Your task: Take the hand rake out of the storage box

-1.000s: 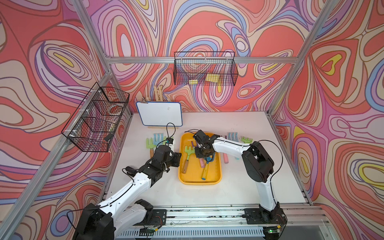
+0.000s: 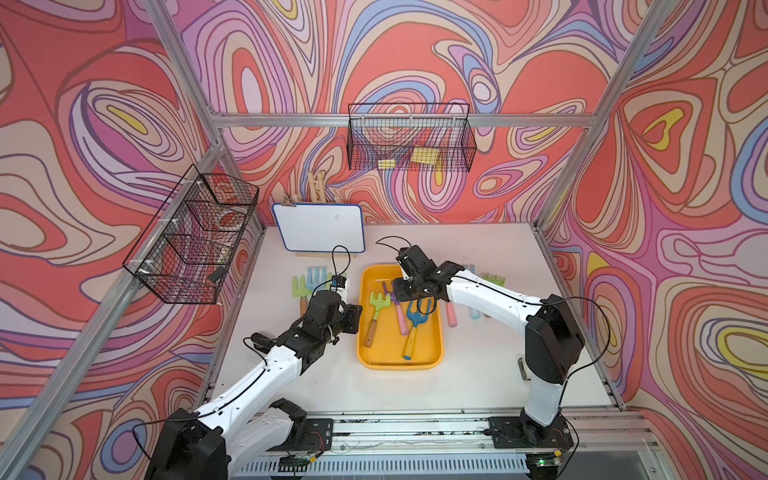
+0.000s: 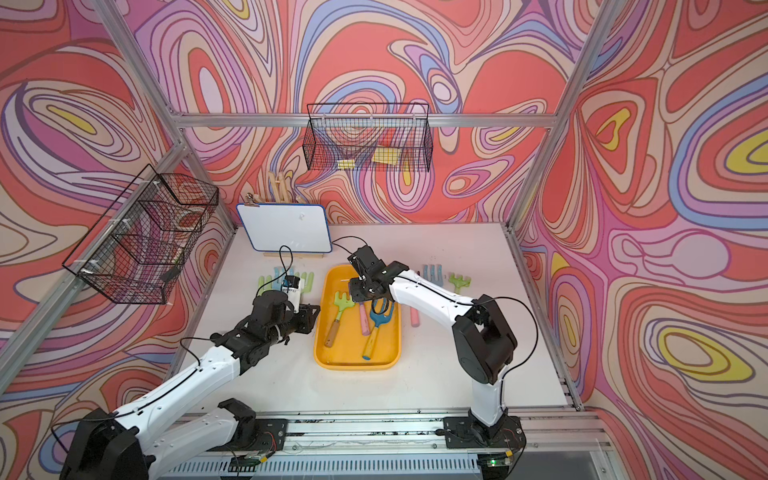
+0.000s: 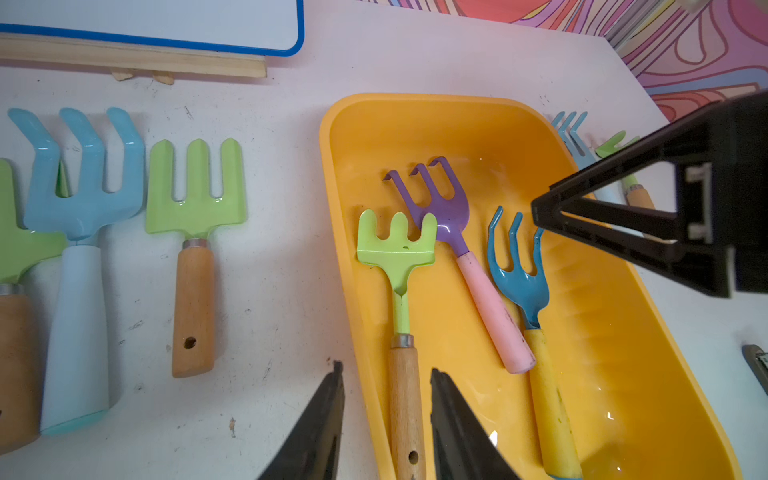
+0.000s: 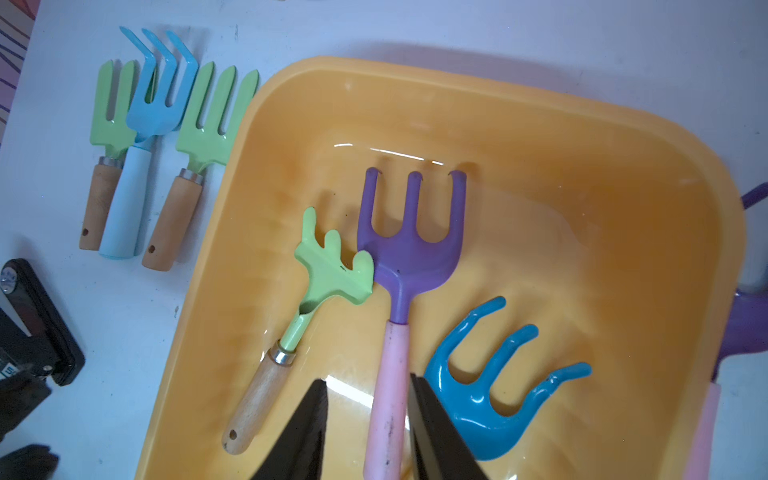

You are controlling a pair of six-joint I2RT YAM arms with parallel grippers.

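Note:
The orange storage box (image 5: 576,136) holds a green hand tool (image 4: 396,252), a purple rake with pink handle (image 5: 412,256) and a blue rake with yellow handle (image 4: 520,284). My right gripper is over the box, above the pink handle, fingers apart with nothing visible between them. My left gripper is at the box's left wall, above the green tool's wooden handle, fingers apart and empty.
More green and blue tools (image 4: 196,192) lie left of the box, others right of it. A whiteboard (image 2: 318,228) stands at the back left. Wire baskets hang on the frame. The front table is mostly clear.
My right gripper has risen and shifted slightly toward the back, its arm lifting with it. The left arm and the tools in the box look unmoved.

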